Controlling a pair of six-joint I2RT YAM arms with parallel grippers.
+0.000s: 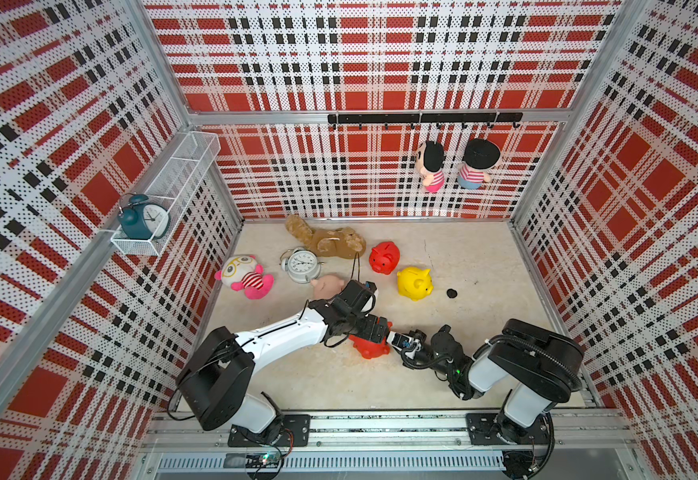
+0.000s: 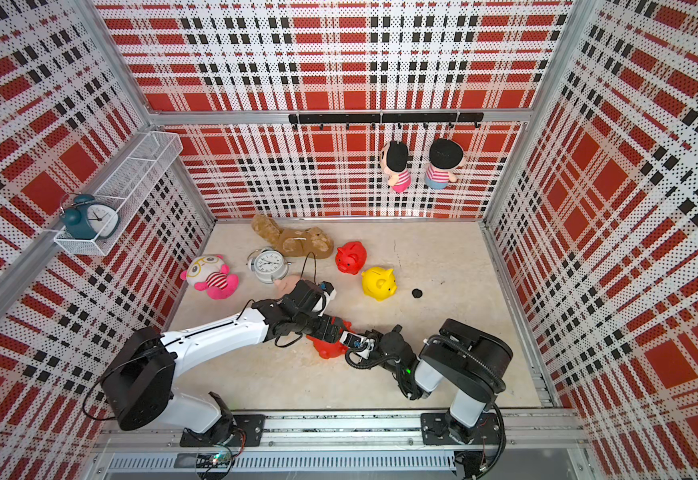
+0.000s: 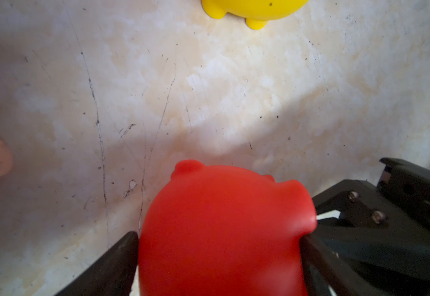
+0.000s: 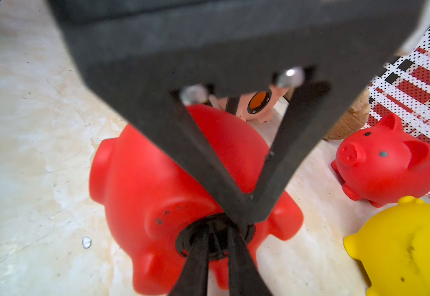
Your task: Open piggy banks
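A red piggy bank (image 1: 365,348) lies at the front middle with both grippers on it. In the left wrist view my left gripper stands open, its fingers either side of the red body (image 3: 220,222). In the right wrist view my right gripper is shut, its tips at the black round plug (image 4: 188,239) in the pig's underside. Behind stand another red piggy bank (image 1: 384,256) and a yellow one (image 1: 414,282); a pink one (image 1: 326,285) is partly hidden by the left arm.
A clock (image 1: 303,265), a pink plush (image 1: 249,280) and brown toys (image 1: 337,244) fill the back left. A small black disc (image 1: 451,293) lies right of the yellow bank. The back right of the table is clear.
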